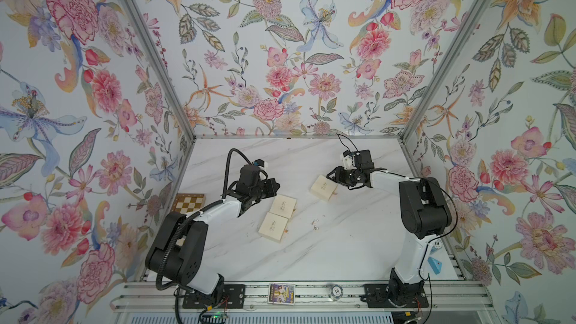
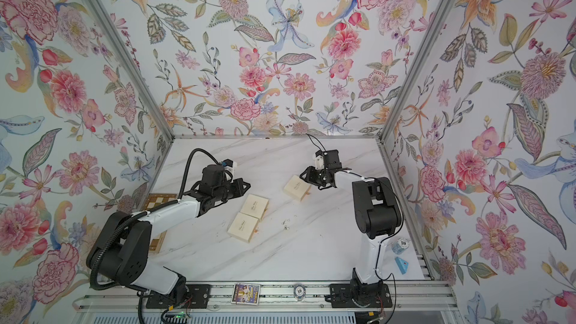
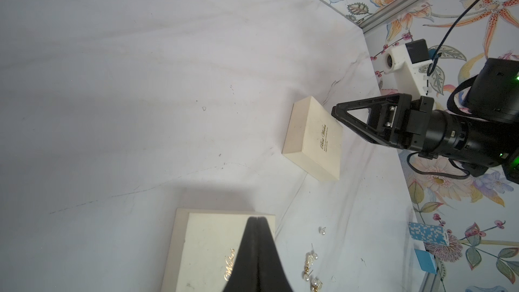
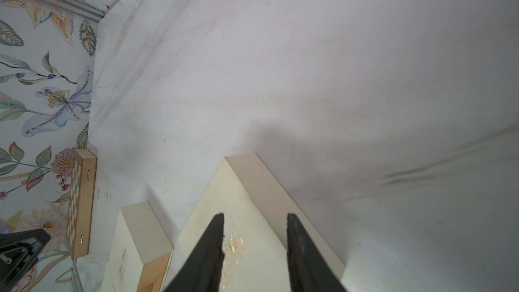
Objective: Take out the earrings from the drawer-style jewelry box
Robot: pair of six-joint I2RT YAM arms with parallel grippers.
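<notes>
Three cream jewelry boxes lie on the marble table: one (image 1: 323, 186) at centre right, two (image 1: 283, 205) side by side at centre left. My right gripper is open above the right box, nothing between its fingers. My left gripper is shut and empty, hovering above the upper left box (image 3: 208, 248). Small gold-and-pearl earrings (image 3: 310, 259) lie loose on the table between the boxes, toward the front. Box contents are hidden.
A wooden checkered board (image 1: 189, 201) stands at the far left edge. Small blue items (image 2: 400, 264) sit at the front right corner. The back of the table is clear.
</notes>
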